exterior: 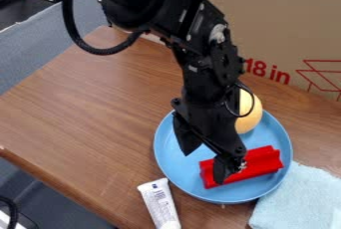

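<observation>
A blue plate (178, 159) sits on the wooden table (80, 114). On it lie a red object (252, 163) at the front and a yellow round item (248, 112) at the back, partly behind the arm. My black gripper (209, 153) is open over the plate, just left of and above the red object, close to it; whether it touches cannot be told.
A white tube (159, 204) lies front left of the plate, and a pale blue cloth (296, 199) lies right of it. A cardboard box (273, 34) stands behind. The table's left part is clear.
</observation>
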